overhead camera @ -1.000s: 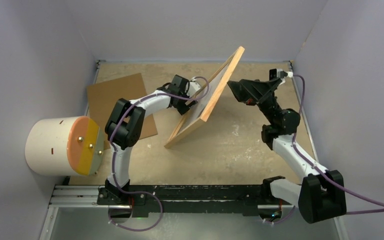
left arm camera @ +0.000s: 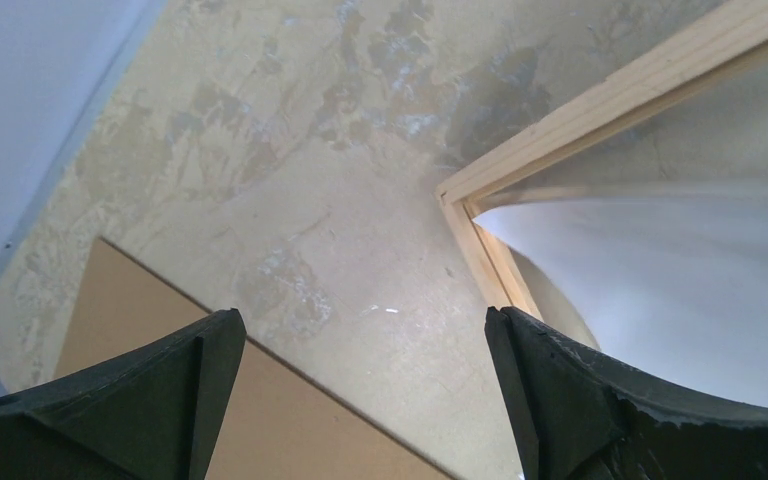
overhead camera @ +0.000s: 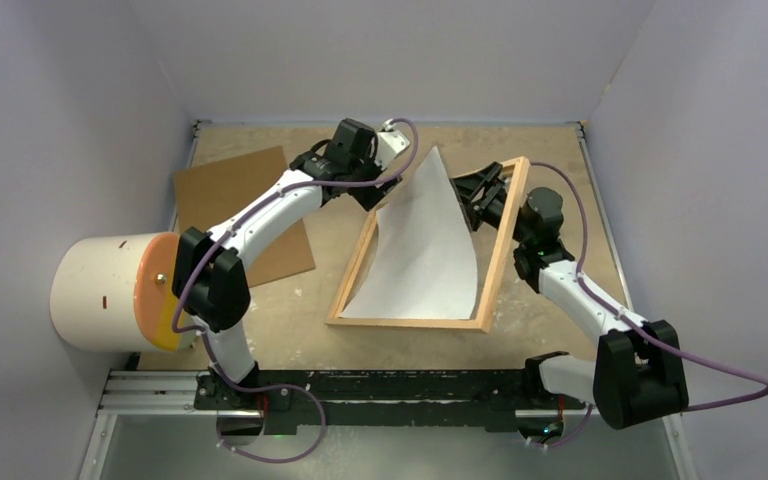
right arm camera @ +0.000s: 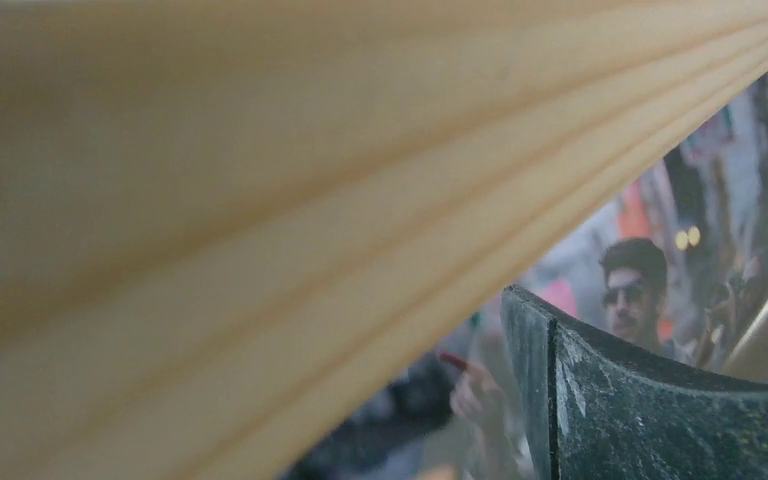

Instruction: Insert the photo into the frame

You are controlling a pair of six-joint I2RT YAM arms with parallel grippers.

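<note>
The wooden frame (overhead camera: 400, 322) is tilted, its right bar (right arm camera: 260, 150) raised. The photo (overhead camera: 420, 250) lies inside, white back up in the top view; its curved sheet shows in the left wrist view, its printed face (right arm camera: 635, 290) in the right wrist view beneath the bar. My left gripper (overhead camera: 385, 195) stands open above the frame's left side, nothing between its fingers. My right gripper (overhead camera: 465, 195) is at the raised right bar, its finger (right arm camera: 650, 400) beside the printed face; whether it grips is unclear.
A brown board (overhead camera: 240, 180) lies on the left. A white cylinder (overhead camera: 110, 290) with a coloured end stands at the front left. Walls bound the bench at back and sides; bare table (left arm camera: 310, 250) surrounds the frame.
The frame has swung down from steep to flatter. The photo now shows its white back from above. My left gripper has risen away; my right gripper has moved into the raised side.
</note>
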